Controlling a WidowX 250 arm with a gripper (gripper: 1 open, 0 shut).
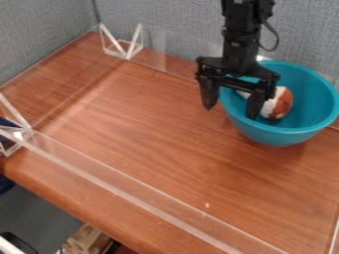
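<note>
A teal bowl (pixel 296 124) stands at the right side of the wooden table. My black gripper (pixel 235 97) hangs over the bowl's left part, its two fingers apart and pointing down, open. An orange-and-white object (pixel 279 102) lies inside the bowl, partly hidden behind the gripper's right finger; I cannot tell whether the finger touches it.
The wooden table (pixel 126 144) is clear to the left and front of the bowl. Clear plastic borders and white brackets line its edges. A grey padded wall runs behind. Boxes and cables lie below the table at the lower left.
</note>
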